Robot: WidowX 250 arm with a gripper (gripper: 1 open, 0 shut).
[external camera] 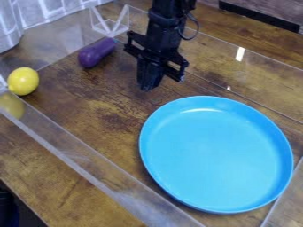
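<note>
The black gripper (149,73) hangs above the wooden table, left of centre and behind the plate, shut with nothing visible between its fingers. A purple eggplant (104,51) lies to its left, towards the back. A yellow lemon-like object (23,80) rests at the far left edge. A large blue plate (215,155) takes up the front right.
Clear plastic walls border the wooden table (101,133) along the left and front right. Bare wood lies left of the plate and at the back right.
</note>
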